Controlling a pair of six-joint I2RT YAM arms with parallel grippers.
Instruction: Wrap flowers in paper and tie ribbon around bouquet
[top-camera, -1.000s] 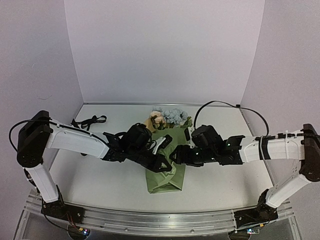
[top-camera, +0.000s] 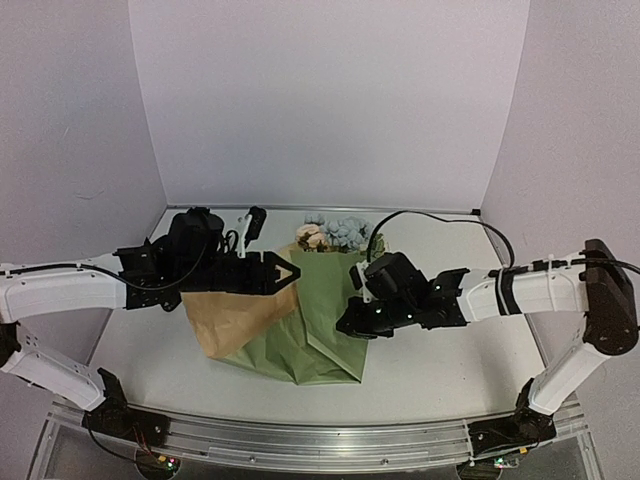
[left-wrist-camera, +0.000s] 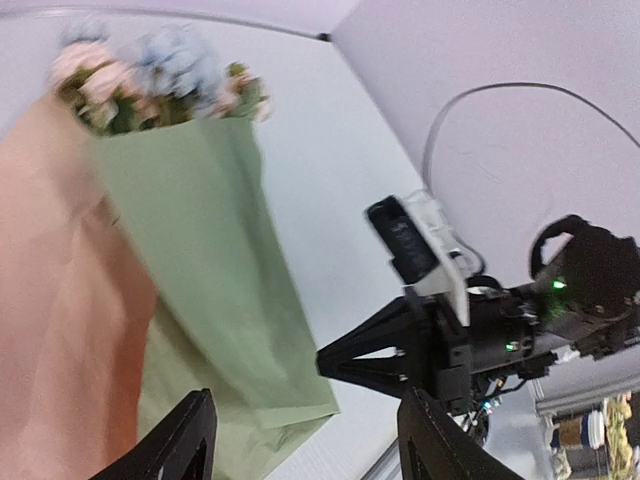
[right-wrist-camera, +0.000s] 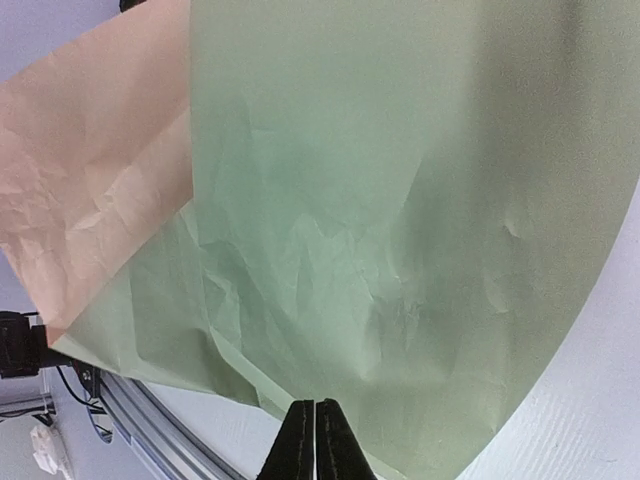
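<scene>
The bouquet of blue and pink fake flowers (top-camera: 338, 233) lies at the back, its heads above the wrapping paper. This paper (top-camera: 330, 300) is green on one face; its left part (top-camera: 225, 318) shows brown and spreads to the left. Over that brown part my left gripper (top-camera: 290, 273) stands open, its fingers (left-wrist-camera: 190, 440) wide apart with nothing between them. My right gripper (top-camera: 347, 328) is low over the right side of the green paper. In the right wrist view its fingers (right-wrist-camera: 292, 445) are shut together; whether paper is pinched at their tips cannot be made out.
The white table (top-camera: 440, 370) is bare at the front and on the right. A metal rail (top-camera: 330, 445) runs along the front edge. Walls close off the back and both sides. Much of the table's left is hidden under my left arm.
My left gripper has gone from the paper's middle to the left and back. The paper's left side, folded in before, now lies spread leftward, brown face showing. The right gripper has shifted slightly left and shut.
</scene>
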